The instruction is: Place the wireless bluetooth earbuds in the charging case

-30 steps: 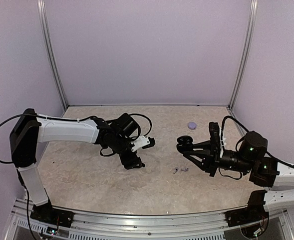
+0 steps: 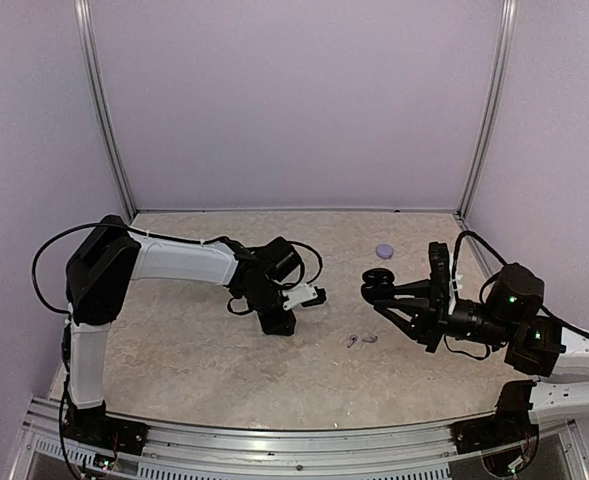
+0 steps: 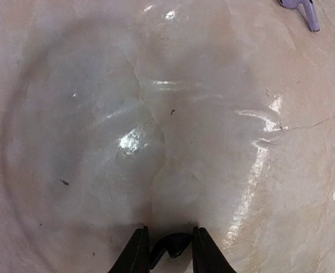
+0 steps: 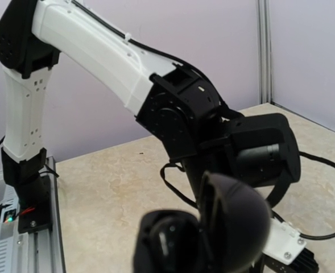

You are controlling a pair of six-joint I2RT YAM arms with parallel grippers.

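A black earbud [image 3: 174,243] lies on the table at the bottom of the left wrist view. My left gripper is down around it, part open, its fingertips on either side with little gap. From above, my left gripper [image 2: 280,326] hides that earbud. Over the table's right half, my right gripper [image 2: 388,298] is shut on a black charging case [image 2: 378,280], held above the surface. In the right wrist view the case's lid [image 4: 242,224] stands raised beside its base [image 4: 166,242]; the slots inside cannot be made out.
Two purple earbuds, one on the left [image 2: 352,341] and one on the right [image 2: 370,339], lie between the arms. A purple case [image 2: 385,251] sits farther back. The table's front left is clear.
My left gripper has moved right, over the black earbud that showed beside it a second ago. The right gripper and its case have shifted slightly to the right.
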